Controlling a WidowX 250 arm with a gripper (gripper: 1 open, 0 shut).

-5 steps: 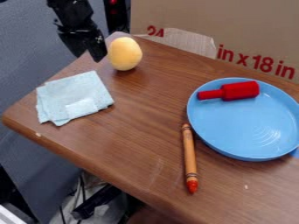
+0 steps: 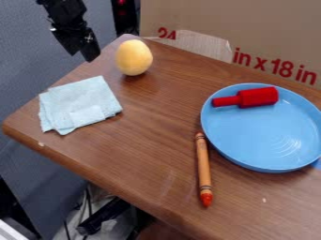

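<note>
My black gripper [image 2: 78,39] hangs at the top left, beyond the table edge, left of a yellow egg-shaped object [image 2: 134,57]; whether it is open or shut is unclear. A folded pale blue cloth [image 2: 78,103] lies at the table's left. A blue plate [image 2: 261,136] holds a red rolling-pin-like object [image 2: 246,97] at the right. An orange crayon [image 2: 204,169] lies left of the plate.
The wooden table [image 2: 138,159] is clear in the middle and front. A cardboard box [image 2: 238,28] stands along the back.
My gripper has moved left and up, away from the yellow object. The objects on the table have not visibly moved.
</note>
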